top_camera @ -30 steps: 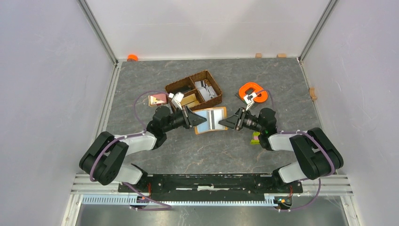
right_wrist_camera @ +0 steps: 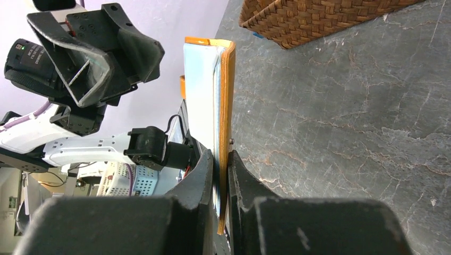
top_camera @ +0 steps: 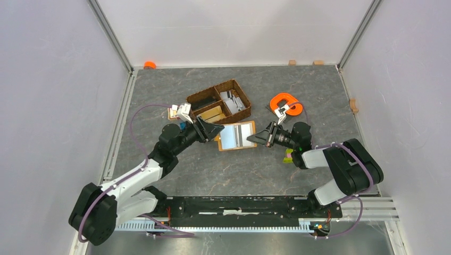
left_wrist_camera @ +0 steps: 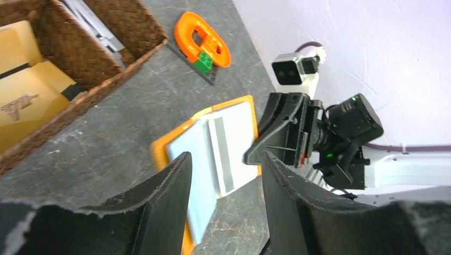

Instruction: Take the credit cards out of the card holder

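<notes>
An orange-edged card holder (top_camera: 228,139) is held open in the air between the grippers, with pale sleeves and a dark-striped section in the top view; whether separate cards sit in it is unclear. My right gripper is shut on it, gripping it edge-on in the right wrist view. My left gripper (top_camera: 215,133) hangs just left of the holder, part open, with its fingertips apart in the left wrist view and nothing clearly held between them; the holder's white inner panel (left_wrist_camera: 239,138) shows beyond them.
A woven basket (top_camera: 234,83) with compartments and items stands behind the holder. An orange object (left_wrist_camera: 197,26) with a green piece lies at back right. A green-yellow item (top_camera: 288,159) is under the right arm. The front middle table (top_camera: 234,175) is clear.
My left gripper and arm have drawn back to the left, away from the holder, uncovering more of its left side. My right gripper and the holder are nearly unmoved.
</notes>
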